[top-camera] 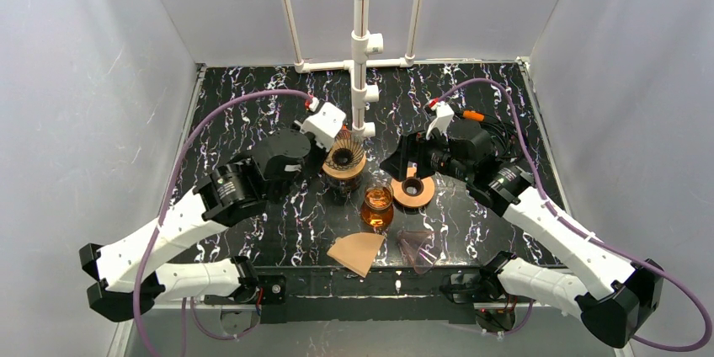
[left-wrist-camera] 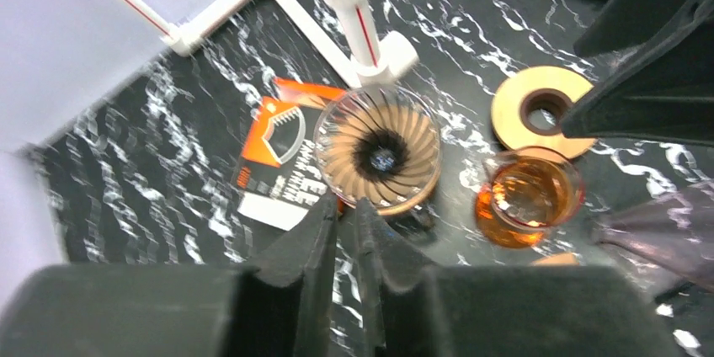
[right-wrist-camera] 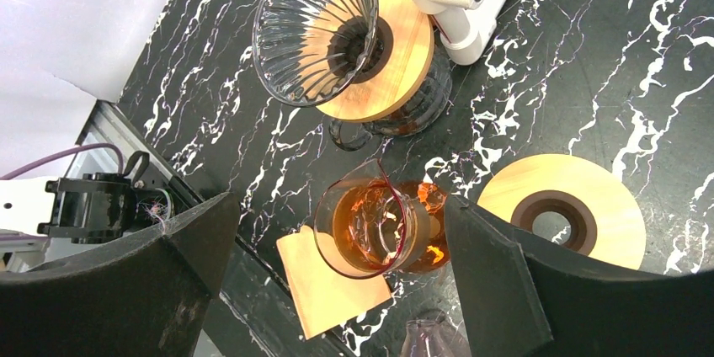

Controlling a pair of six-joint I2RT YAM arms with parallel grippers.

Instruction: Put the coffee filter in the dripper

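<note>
The tan paper coffee filter (top-camera: 357, 253) is at the table's front edge, left of the clear cone, apart from both grippers. In the right wrist view the filter (right-wrist-camera: 324, 298) shows partly overlapped by the amber jar. The ribbed glass dripper (right-wrist-camera: 286, 33) sits on its wooden collar over a glass server, no paper inside it. My left gripper is beside the dripper, its fingers slightly apart with nothing between them. Off to the dripper's right, my right gripper stands wide open and empty above the table.
An amber-filled glass jar (top-camera: 377, 207) stands in front of the dripper. Right of it lie a wooden ring (right-wrist-camera: 610, 205) and a clear cone (top-camera: 418, 249). An orange-and-black packet (left-wrist-camera: 282, 155) lies behind the dripper, near a white pipe post (top-camera: 360, 79).
</note>
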